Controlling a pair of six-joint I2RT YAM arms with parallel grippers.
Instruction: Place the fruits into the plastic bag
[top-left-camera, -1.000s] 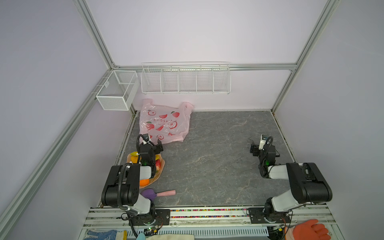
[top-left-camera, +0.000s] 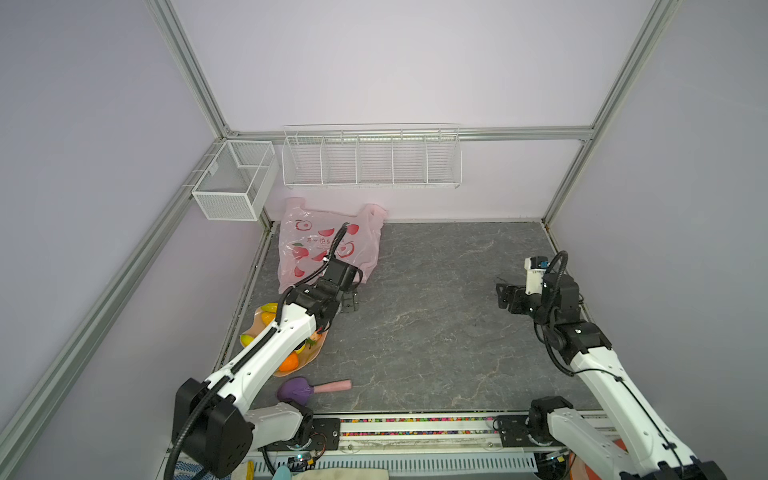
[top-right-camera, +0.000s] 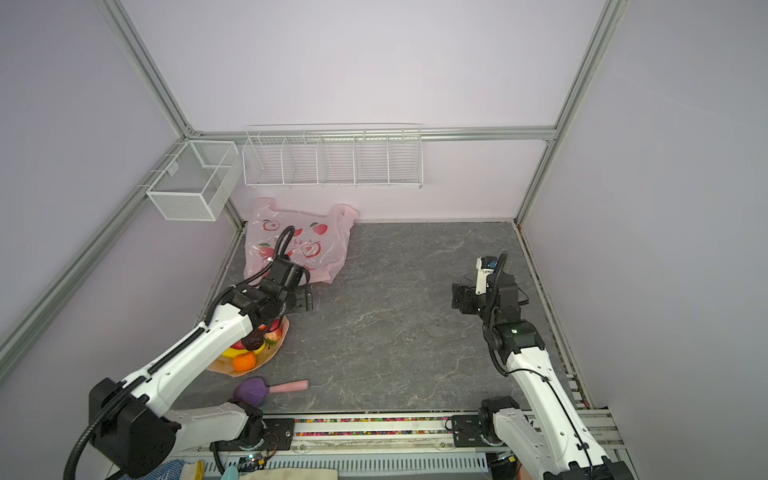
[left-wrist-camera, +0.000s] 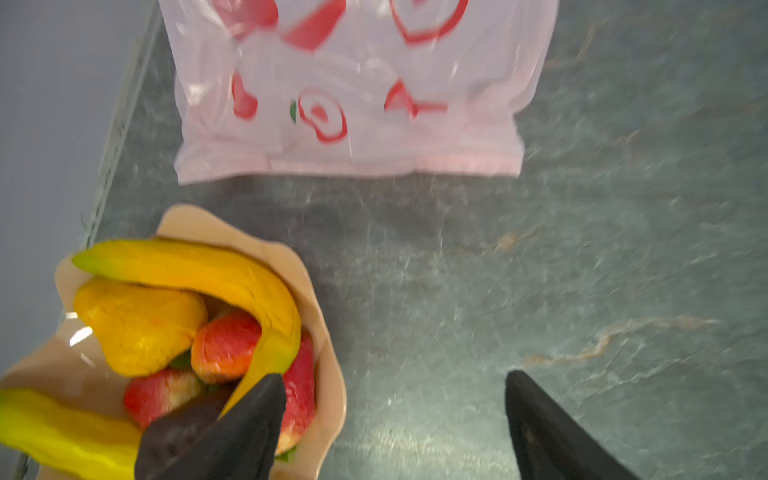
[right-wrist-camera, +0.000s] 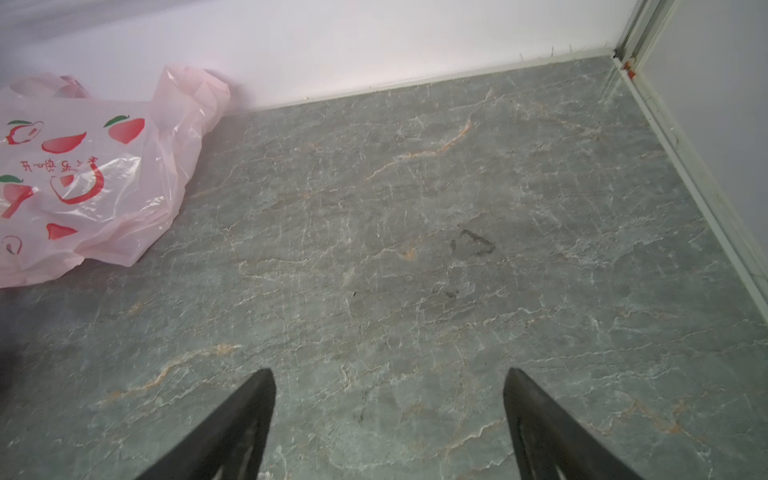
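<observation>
A pink plastic bag (top-right-camera: 320, 248) printed with red fruit lies flat at the back left. In front of it is a pale beige bowl (left-wrist-camera: 324, 384) with a wavy rim, heaped with fruit: bananas (left-wrist-camera: 192, 264), a yellow pear (left-wrist-camera: 136, 324), red fruits (left-wrist-camera: 224, 344), a dark fruit (left-wrist-camera: 172, 444) and an orange (top-right-camera: 244, 361). My left gripper hangs above the bowl's right edge, its fingers spread with bare table between them. My right gripper stands open over the right side of the table, nothing in it.
A purple and pink utensil (top-right-camera: 256, 390) lies near the front left. White wire baskets (top-left-camera: 372, 160) (top-left-camera: 236, 180) are mounted on the back and left walls. The centre and back right of the grey table (top-left-camera: 440, 304) are clear.
Both arms have risen from their folded poses. My left gripper has moved rightward beside the bowl; the right one has shifted slightly. The bag and bowl look unmoved.
</observation>
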